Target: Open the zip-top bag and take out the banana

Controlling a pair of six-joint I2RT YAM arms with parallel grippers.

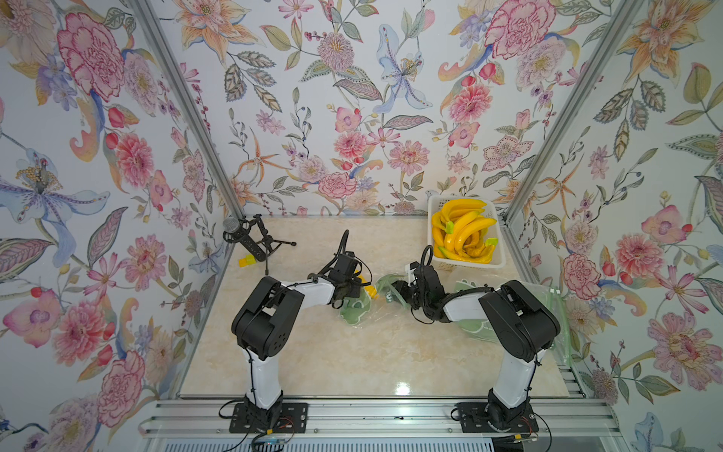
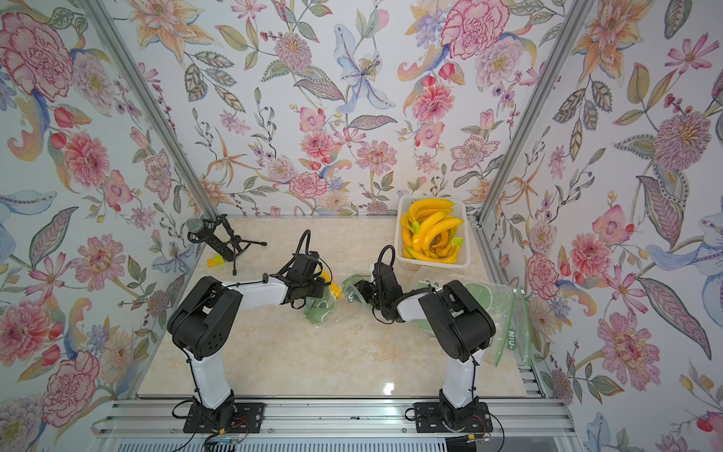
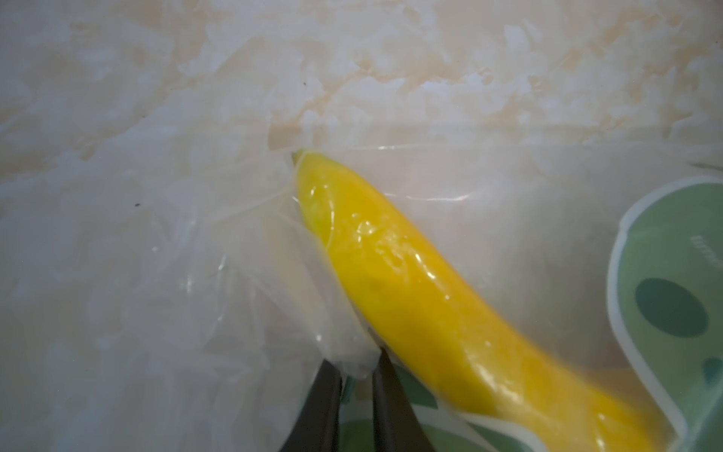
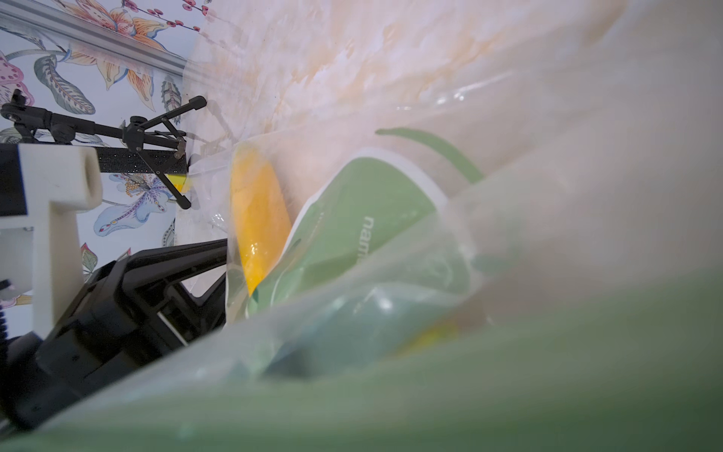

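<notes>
The clear zip bag with green printing lies at the table's centre, a yellow banana inside it. My left gripper is over the bag beside the banana, fingertips close together on crumpled plastic along the banana's side; whether they are shut on it is unclear. My right gripper is at the bag's right end, where the bag is raised and bunched. In the right wrist view plastic covers much of the frame, so its hold is hidden.
A white basket of bananas stands at the back right. More green-printed bags lie under and beside the right arm. A black stand is at the back left. The front of the table is clear.
</notes>
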